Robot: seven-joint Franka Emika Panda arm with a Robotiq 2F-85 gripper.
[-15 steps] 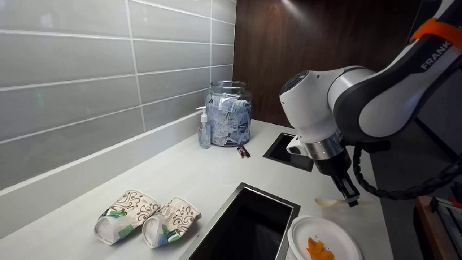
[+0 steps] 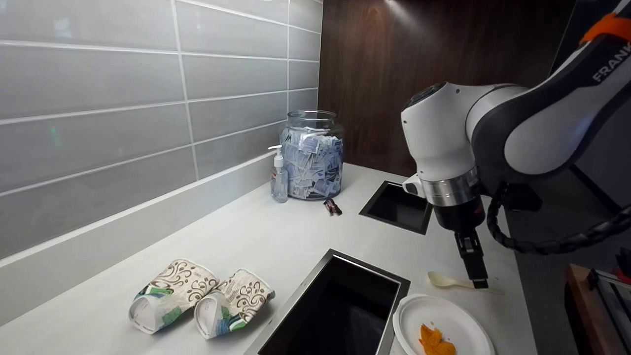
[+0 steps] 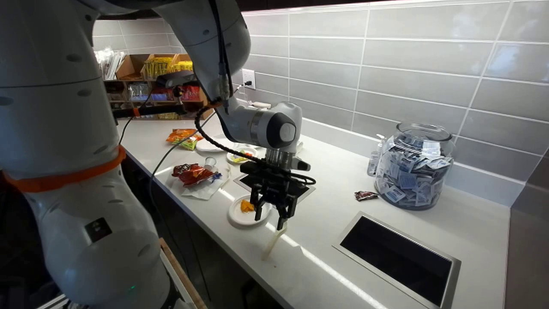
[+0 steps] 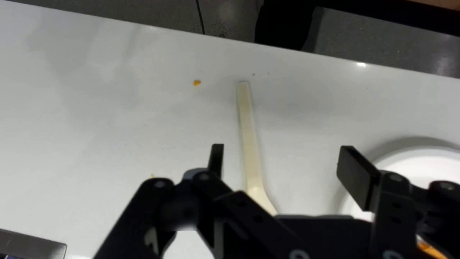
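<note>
A pale cream spoon lies on the white counter. Its long handle runs between the fingers of my gripper in the wrist view, nearer the left one, with bare counter showing on both sides. The gripper's own body hides the bowl there. My gripper points down over the spoon with its fingers apart and not clamped on the handle. Beside the spoon rests a white plate with orange pieces on it.
Dark rectangular openings are set into the counter. Two patterned paper cups lie to one side. A big glass jar of packets, a pump bottle and a small wrapper stand or lie farther off. The counter edge is close.
The arm has swung more upright, its wrist moving right in exterior view 1, the fingertips slightly lower.
</note>
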